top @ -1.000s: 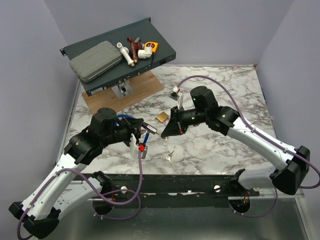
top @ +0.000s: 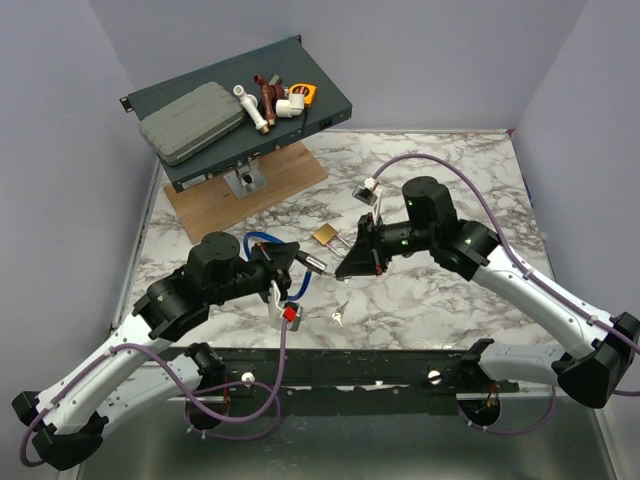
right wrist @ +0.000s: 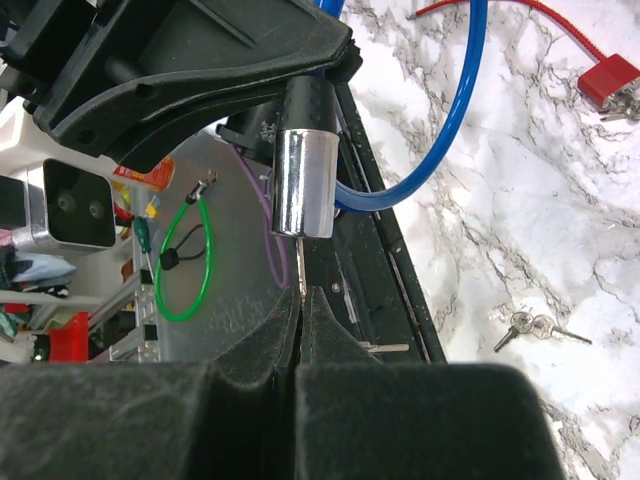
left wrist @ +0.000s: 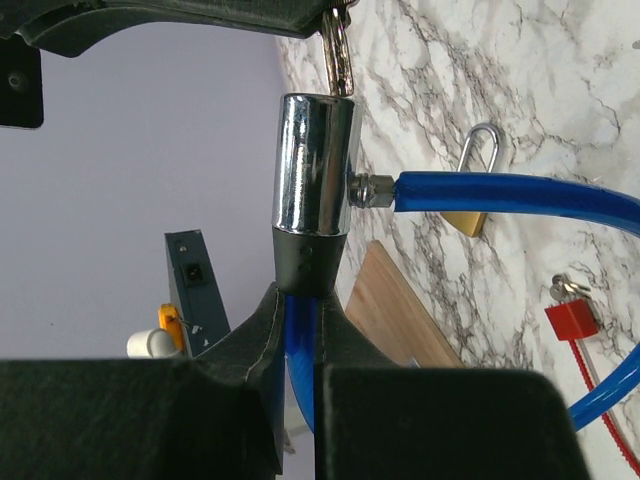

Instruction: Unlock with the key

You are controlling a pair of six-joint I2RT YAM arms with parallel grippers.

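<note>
A chrome lock cylinder (left wrist: pixel 318 165) on a blue cable (left wrist: pixel 520 192) is held up between my two arms. My left gripper is shut on its black sleeve end and the blue cable there. From the other side, my right gripper is shut, with a thin key (right wrist: pixel 301 265) showing between its fingertips. The key's shaft runs straight to the lock's end face and meets it; how deep it sits cannot be seen. In the top view the lock cylinder (top: pixel 311 262) lies between the left gripper (top: pixel 297 251) and the right gripper (top: pixel 340 274).
On the marble table lie a brass padlock (top: pixel 325 233), a red padlock (right wrist: pixel 608 82) and loose keys (right wrist: pixel 541 326). A raised dark shelf (top: pixel 215 75) with a grey case and pipe fittings stands at the back left. The table's right side is clear.
Both grippers, with the lock and key between them, have shifted slightly right and toward the front together. Key and lock end remain close against each other.
</note>
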